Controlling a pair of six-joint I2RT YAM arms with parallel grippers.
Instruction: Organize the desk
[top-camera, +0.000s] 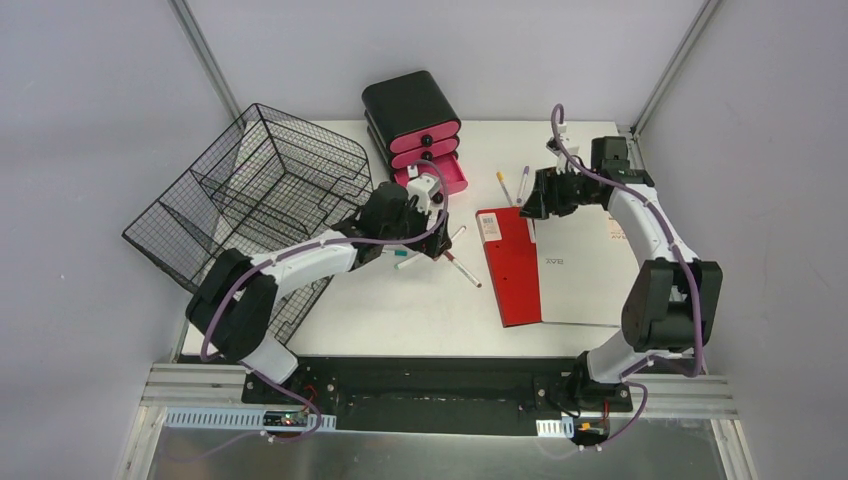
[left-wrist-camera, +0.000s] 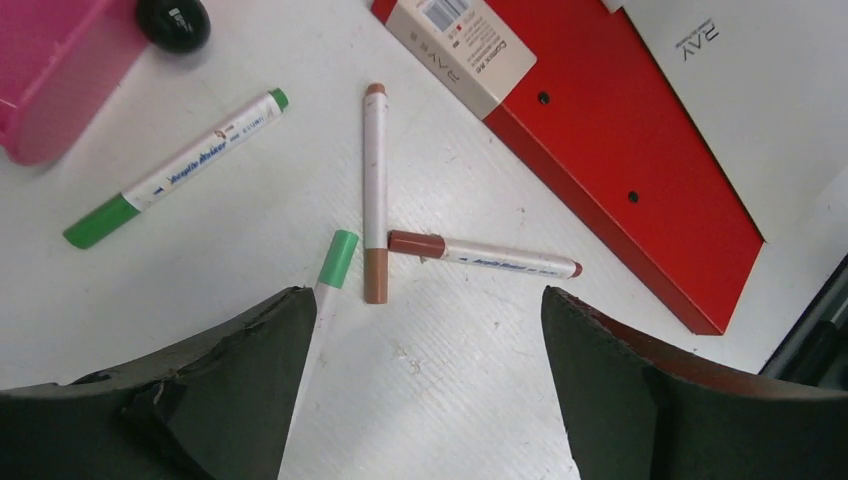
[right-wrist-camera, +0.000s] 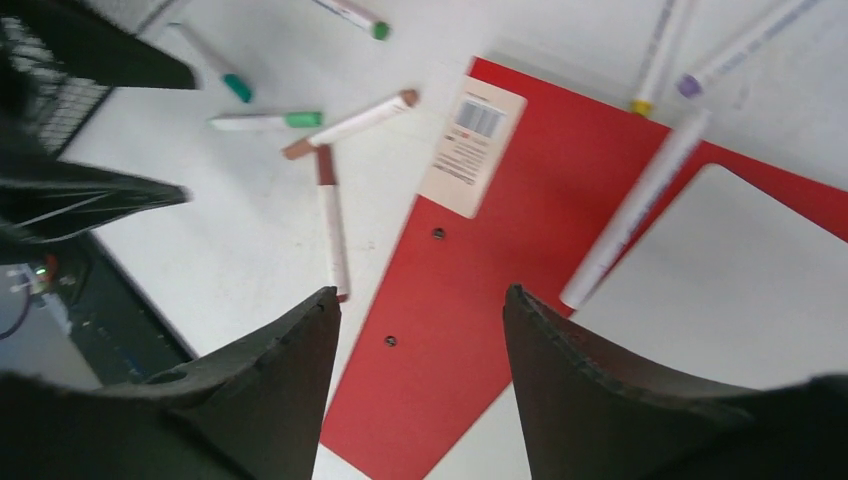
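My left gripper hangs open over loose markers on the desk, nothing between its fingers. Below it lie a brown marker (left-wrist-camera: 375, 175), a dark-red marker (left-wrist-camera: 500, 257) and a green marker (left-wrist-camera: 323, 300); another green marker (left-wrist-camera: 205, 155) lies beside the pink drawer (left-wrist-camera: 60, 90), which stands pulled out of the black drawer unit (top-camera: 405, 100). My right gripper is open above a red binder (right-wrist-camera: 520, 190), on which a white marker (right-wrist-camera: 630, 210) lies. A pale folder (top-camera: 585, 285) lies at the right.
A black wire rack (top-camera: 210, 220) fills the left of the desk. Yellow and purple markers (top-camera: 502, 185) lie behind the binder. The front middle of the desk (top-camera: 400, 325) is clear.
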